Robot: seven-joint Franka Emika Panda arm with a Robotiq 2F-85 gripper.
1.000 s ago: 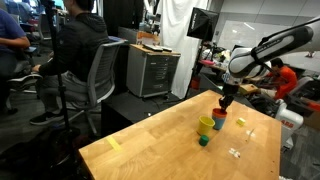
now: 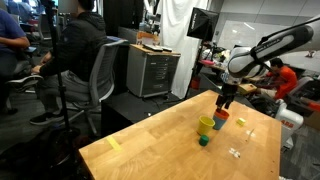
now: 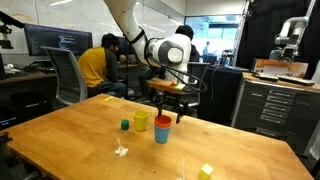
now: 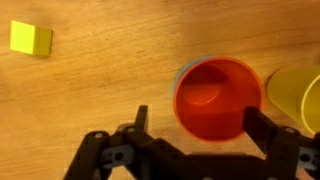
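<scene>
A red cup [image 3: 162,121] sits nested in a blue cup [image 3: 161,135] on the wooden table. From above in the wrist view, the red cup [image 4: 208,98] shows its empty inside, with a sliver of blue at its rim. My gripper stands open over the near part of the cups, one finger [image 4: 141,119] left of the rim and the other by its right edge. Nothing is held. In the second exterior view the gripper [image 3: 169,105] is just above the red rim; whether it touches cannot be told.
Close beside the cups stands a yellow cup [image 3: 141,121], near the right finger in the wrist view. A small green object [image 3: 125,125], a white object [image 3: 121,151] and a yellow block [image 3: 206,172] lie around. Much of the table [image 2: 145,150] is bare.
My gripper's fingers look farther apart than before, and the gripper sits slightly differently over the cups. The cups and other table objects have not visibly moved.
</scene>
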